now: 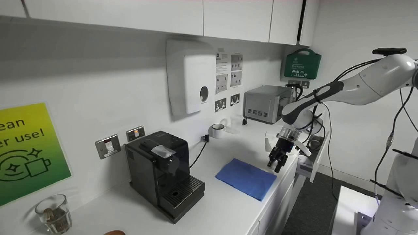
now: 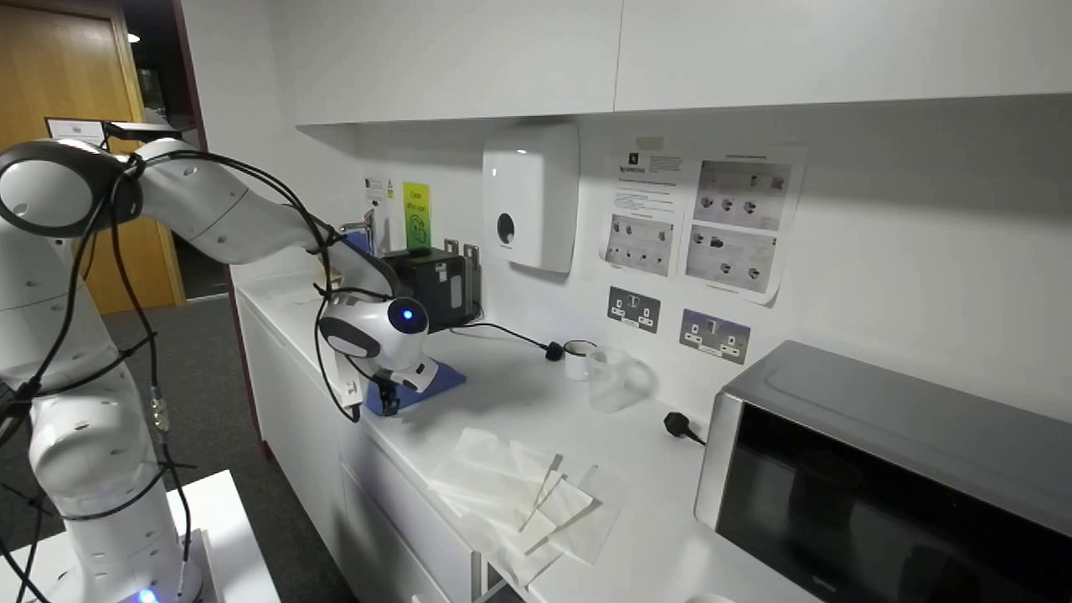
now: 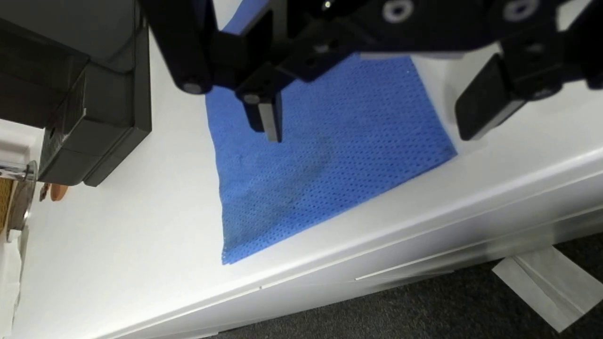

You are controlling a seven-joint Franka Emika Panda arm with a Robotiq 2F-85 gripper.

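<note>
A folded blue cloth [image 1: 247,178] lies flat on the white counter near its front edge. In the wrist view the cloth [image 3: 339,141] fills the middle, with one corner reaching toward the counter's edge. My gripper [image 1: 274,166] hangs at the right end of the cloth, apparently just above the counter. Its fingers [image 3: 265,110] are spread wide in the wrist view, one over the cloth and the other past its edge over bare counter. Nothing is held between them. From the other side, the arm partly covers the cloth [image 2: 447,378] behind the gripper [image 2: 388,410].
A black coffee machine [image 1: 164,172] stands left of the cloth. By the wall are a white mug [image 1: 217,131] and a clear jug [image 2: 610,380]. Loose white papers [image 2: 517,492] lie before the microwave [image 2: 874,482]. An open drawer [image 1: 316,160] juts out beyond the gripper.
</note>
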